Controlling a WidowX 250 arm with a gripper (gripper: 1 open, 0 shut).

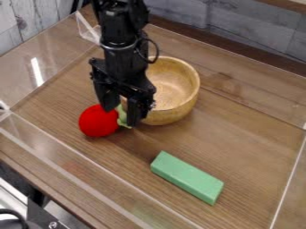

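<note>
My black gripper (122,106) points down at the centre-left of the camera view, low over a red round object with a green part (98,121), which looks like a toy vegetable or fruit. The gripper's fingers partly hide it, and I cannot tell whether they touch it or how far apart they are. A tan bowl (177,85) stands just behind and right of the gripper, partly behind the arm.
A green block (187,176) lies at the front right of the wooden table (245,107). The right side and the front left of the table are otherwise clear. A dark cable or part shows at the bottom-left corner.
</note>
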